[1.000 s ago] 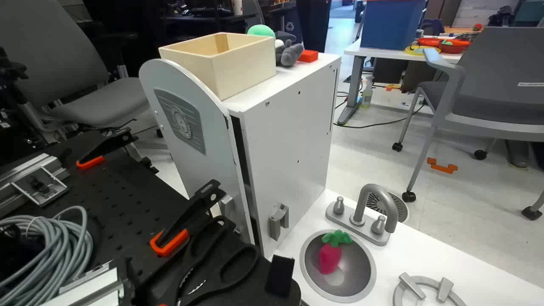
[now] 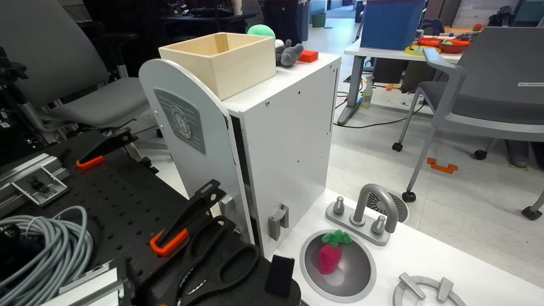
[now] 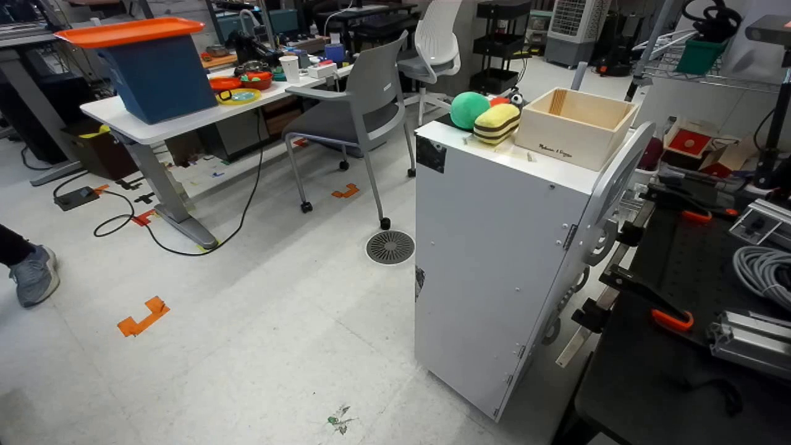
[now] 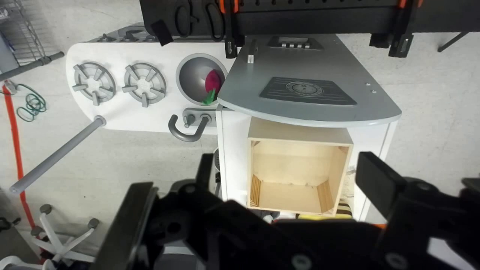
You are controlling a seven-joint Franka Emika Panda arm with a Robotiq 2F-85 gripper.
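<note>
From high above the toy kitchen, my gripper looks down with its fingers wide apart and nothing between them. Below the gap sits an empty wooden box [image 4: 299, 155] on top of the white cabinet [image 2: 293, 148]. A pink plush strawberry [image 2: 330, 257] with green leaves lies in the grey sink [image 2: 312, 280], left of the gripper in the wrist view. Neither exterior view shows the gripper.
Behind the box are a green ball [image 3: 470, 110], a yellow-and-black striped plush [image 3: 497, 123] and a grey plush [image 2: 289, 54]. A faucet [image 2: 376, 201] rises beside the sink. Scissors [image 2: 219, 270] and clamps rest on the black table [image 3: 630, 378].
A dark figure in the background behind the cabinet has shifted to the left. The box, the strawberry and the other toys lie where they were.
</note>
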